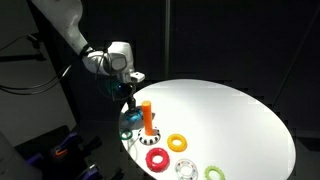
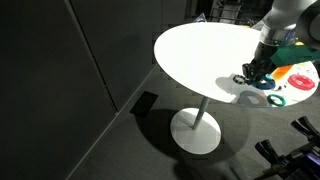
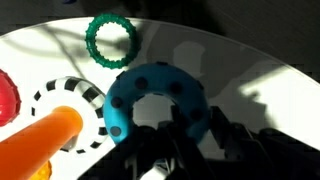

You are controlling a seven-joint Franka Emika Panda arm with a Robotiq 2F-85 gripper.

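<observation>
A thick blue ring with dark dots (image 3: 128, 95) fills the middle of the wrist view, and the dark fingers of my gripper are shut on its near edge. In exterior view 1 the blue ring (image 1: 134, 115) shows just below my gripper (image 1: 131, 102), left of an orange post (image 1: 147, 115). The post rises from a black-and-white striped ring (image 1: 149, 140) on the table. From exterior view 2 the blue ring (image 2: 263, 83) appears under the gripper near the table's edge. How far it is off the table is hard to tell.
A thin teal ring (image 1: 126, 135) lies at the table's near left edge. Red (image 1: 157, 160), yellow-orange (image 1: 177, 142), silver (image 1: 187, 171) and green (image 1: 214, 174) rings lie in front. The white table's (image 1: 230, 125) middle and right are clear.
</observation>
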